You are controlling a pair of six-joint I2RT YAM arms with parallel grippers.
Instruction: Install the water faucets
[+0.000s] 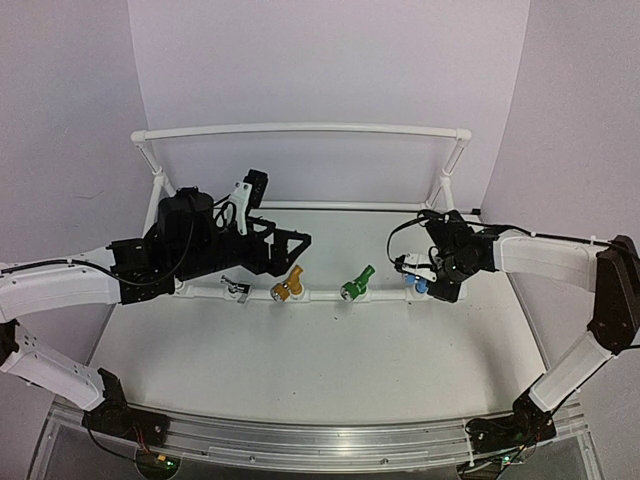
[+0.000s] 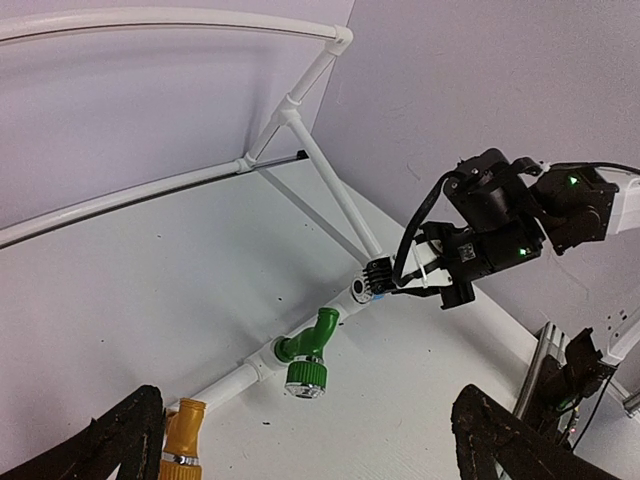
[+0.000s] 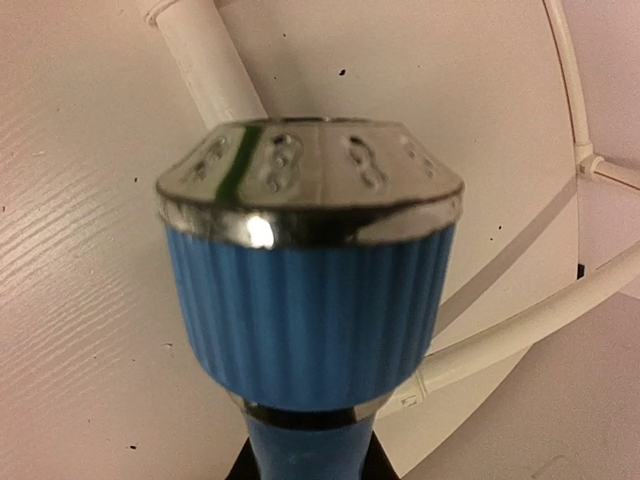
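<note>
The blue faucet point(image 3: 310, 310) fills the right wrist view, with its ribbed collar and silver end toward the camera. The tips of my right gripper flank its neck, shut on it. From above, my right gripper point(image 1: 428, 275) covers most of the blue faucet point(image 1: 421, 285) at the pipe's right end. A green faucet point(image 1: 357, 284) and an orange faucet point(image 1: 288, 285) sit on the front white pipe point(image 1: 323, 296), and a silver faucet point(image 1: 236, 288) is further left. Over the orange one, my left gripper point(image 1: 288, 253) hangs open and empty, its fingers point(image 2: 125, 440) wide apart.
A white pipe frame point(image 1: 300, 129) rises behind the front pipe, with side posts at both ends. The white board point(image 1: 320, 360) in front of the faucets is clear. Walls close in the left, right and back.
</note>
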